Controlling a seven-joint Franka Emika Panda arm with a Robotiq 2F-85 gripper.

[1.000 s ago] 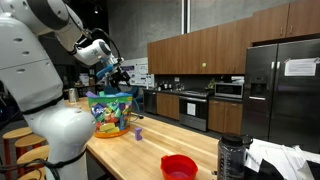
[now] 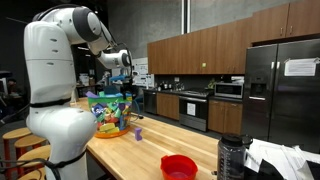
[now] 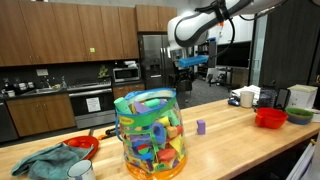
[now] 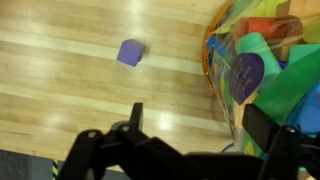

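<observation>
My gripper is open with nothing between its fingers. It points down above the table, and its right finger overlaps the toy-filled bin in the wrist view. This round see-through bin (image 3: 150, 141), with an orange rim, is packed with colourful toys; in exterior view 1 the bin (image 2: 108, 113) stands close to my arm. A small purple block (image 4: 130, 52) lies alone on the wooden table, up and left of the fingers in the wrist view. The same block (image 3: 201, 127) shows to the right of the bin in exterior view 2.
A red bowl (image 2: 179, 167) stands nearer the front, with a dark canister (image 2: 231, 155) to its right. Exterior view 2 shows a red tray (image 3: 82, 146), a blue-grey cloth (image 3: 48, 162) and a mug (image 3: 81, 172) left of the bin. Table around the block is clear.
Over the last second the wrist has turned from a sideways tilt to pointing down, and the gripper has shifted right in exterior view 1. Bin, block and bowl have stayed put.
</observation>
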